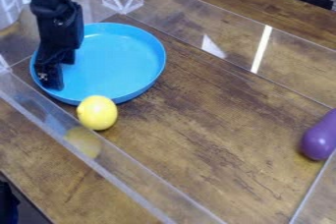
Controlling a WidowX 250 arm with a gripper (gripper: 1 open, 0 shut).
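My black gripper (50,67) reaches down from the top left to the left rim of a round blue tray (121,66); its fingertips are dark and hard to make out. Just in front of the tray, at its lower edge, sits a yellow ball-like object (97,112).
A purple elongated object (319,136) lies at the right edge. Clear plastic walls border the wooden surface (210,149) along the lower left and across the back. The middle and lower right of the surface are clear.
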